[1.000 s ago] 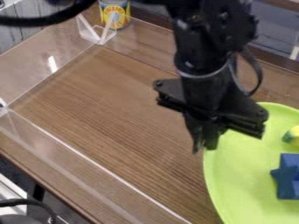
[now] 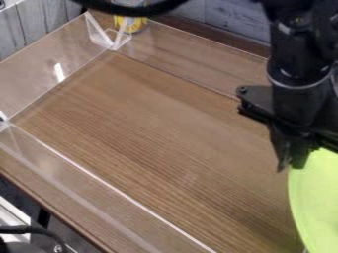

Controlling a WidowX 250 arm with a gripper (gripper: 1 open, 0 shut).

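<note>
My gripper (image 2: 291,156) is at the right of the camera view, cut off by the frame's edge, its black body above a lime-green round tray (image 2: 314,208). Its fingertips are small and dark at the tray's back left part; I see nothing held between them, and they look shut. The tray is only partly in view at the lower right.
The wooden table (image 2: 145,138) is clear across the middle, with clear plastic walls along the left and front. A yellow can (image 2: 129,22) stands at the back left. A black cable crosses the top, another lies at the lower left.
My gripper has moved right. The green tray has also shifted right, and the blue and yellow objects seen on it earlier are out of view now.
</note>
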